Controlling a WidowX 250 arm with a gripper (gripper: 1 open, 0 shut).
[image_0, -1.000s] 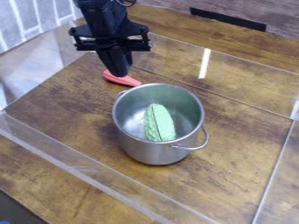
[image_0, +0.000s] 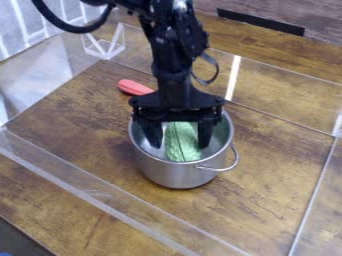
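My black gripper (image_0: 177, 120) is lowered into the silver pot (image_0: 183, 174), open, with its fingers around the upper part of the green ridged object (image_0: 182, 145) that lies inside. The gripper body hides part of that object and the pot's back rim; whether the fingers touch it I cannot tell.
A red object (image_0: 132, 86) lies on the wooden table (image_0: 274, 120) behind the pot, to the left, partly hidden by my gripper. The table is clear to the right and front left. A pale wall or railing stands at the back left.
My gripper has come down and to the right, from above the red object into the pot over the green object. The pot and green object look unmoved.
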